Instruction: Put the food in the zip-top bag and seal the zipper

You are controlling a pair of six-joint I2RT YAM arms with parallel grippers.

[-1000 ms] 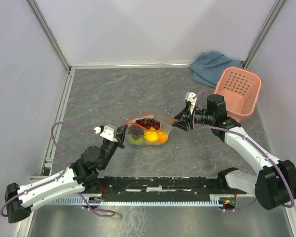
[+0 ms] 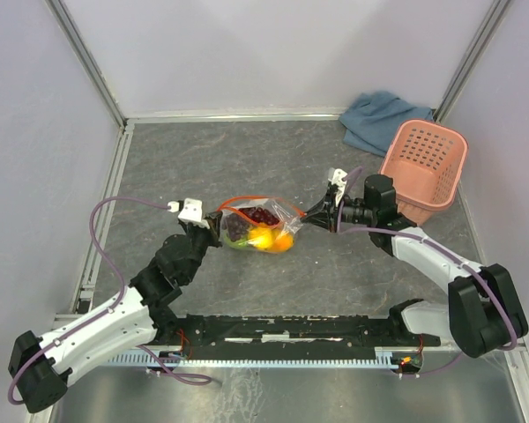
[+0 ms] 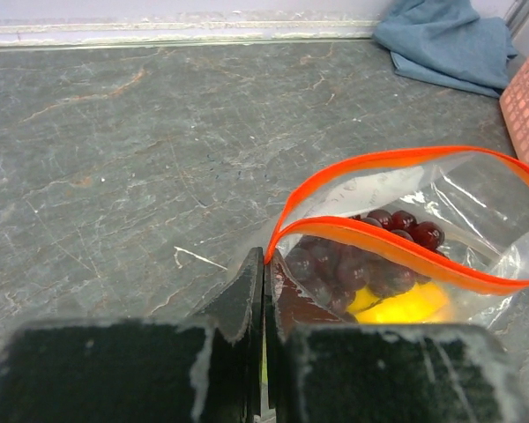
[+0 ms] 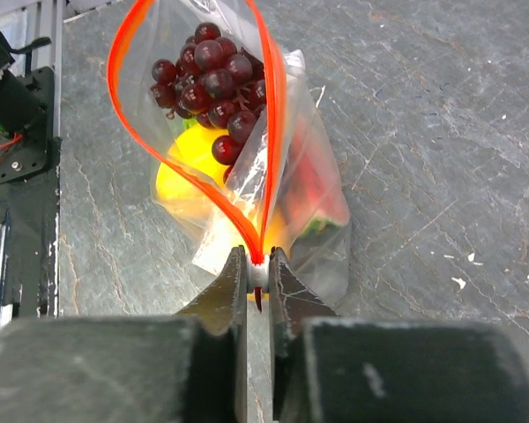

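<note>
The zip top bag lies between my grippers with grapes, a yellow fruit, green and orange fruit inside. Its orange zipper gapes in the middle and comes together at both ends. My left gripper is shut at the left end of the zipper, with the thin orange edge at its fingertips. My right gripper is shut on the bag's other zipper end, with a white piece between its fingertips.
A pink basket and a folded blue cloth sit at the back right. The grey table is clear behind the bag.
Over the last second my left gripper has moved back and a little left, the bag shifting left with it. My right gripper has moved slightly left.
</note>
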